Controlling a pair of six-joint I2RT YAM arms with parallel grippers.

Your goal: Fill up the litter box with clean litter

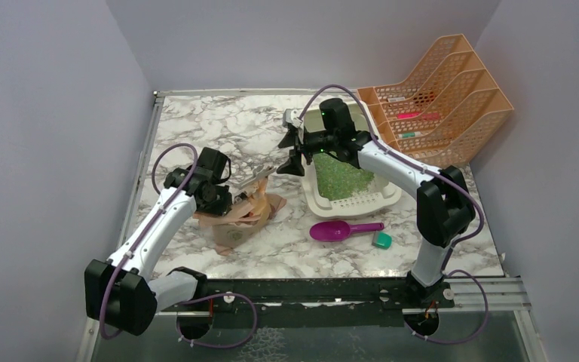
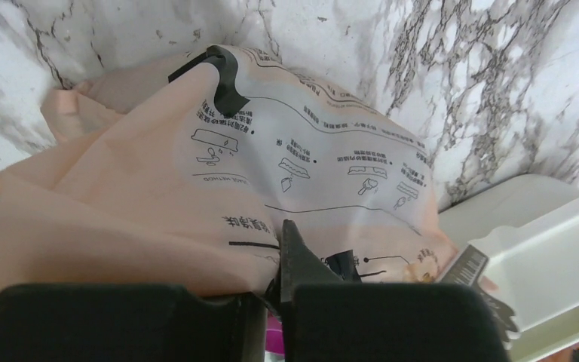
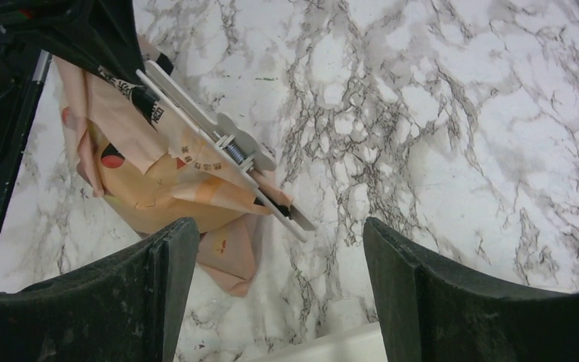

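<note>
A crumpled peach paper litter bag (image 1: 234, 226) stands at the left of the table, with a plastic clip (image 3: 234, 151) along its top. My left gripper (image 1: 228, 205) is at the bag's top; in the left wrist view its fingers are close together on bag paper (image 2: 151, 173), but their grip is unclear. My right gripper (image 1: 290, 156) hangs open and empty over the left side of the litter box (image 1: 319, 202), which holds green granules (image 1: 343, 177). A purple scoop (image 1: 332, 231) lies in front of the box.
An orange slotted rack (image 1: 452, 98) stands at back right. A small teal item (image 1: 382, 240) lies beside the scoop's handle. The back left of the marble table is clear; grey walls surround it.
</note>
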